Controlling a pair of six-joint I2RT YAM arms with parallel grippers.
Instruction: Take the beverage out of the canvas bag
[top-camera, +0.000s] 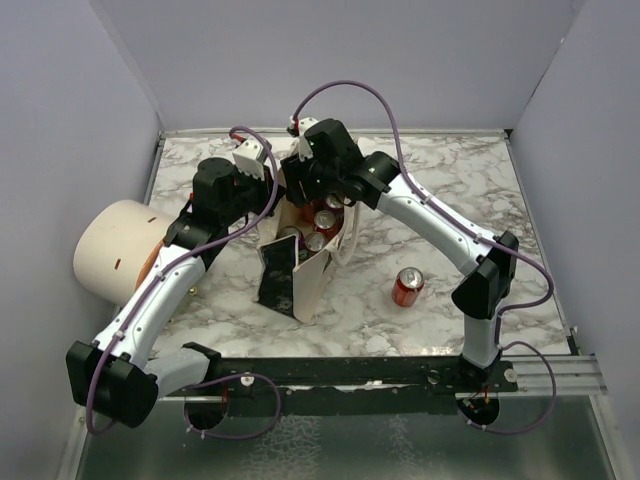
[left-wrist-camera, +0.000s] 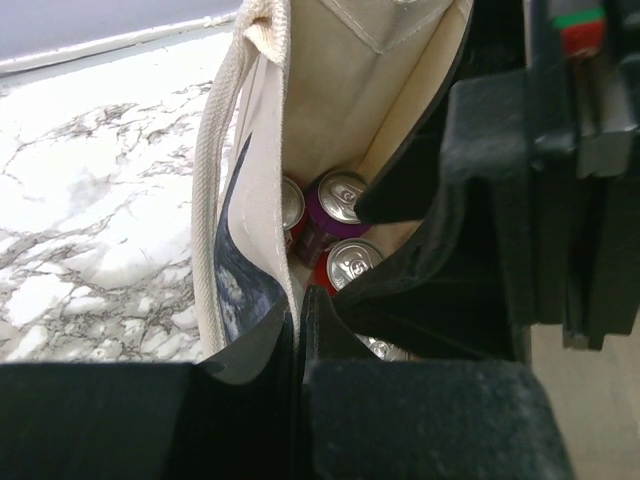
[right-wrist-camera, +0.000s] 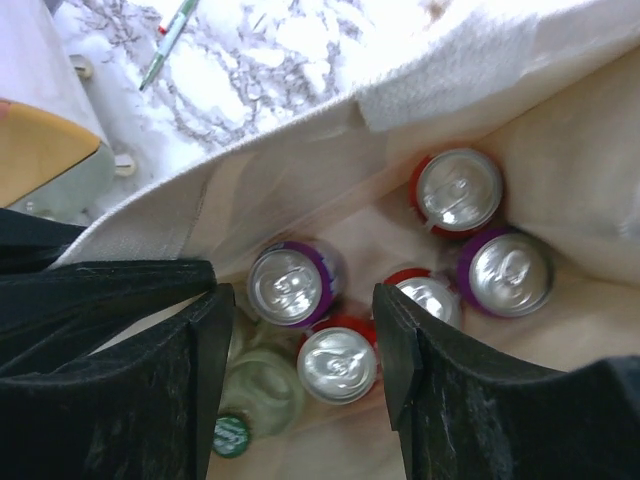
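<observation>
The upright canvas bag (top-camera: 312, 285) stands mid-table with its mouth open. My left gripper is shut on the bag's thin edge (left-wrist-camera: 287, 200). Inside stand several cans: a purple can (right-wrist-camera: 290, 283), a red can (right-wrist-camera: 338, 362) beside it, another purple can (right-wrist-camera: 508, 270) and a red can (right-wrist-camera: 458, 190) by the far corner. A green-capped bottle (right-wrist-camera: 262, 392) lies near them. Reaching into the bag's mouth, my right gripper has its fingers apart above the cans, nothing held between them.
One red can (top-camera: 408, 287) stands on the marble table right of the bag. A large beige cylindrical container (top-camera: 120, 250) lies at the left, near the left arm. Table at the right is clear except for the red can.
</observation>
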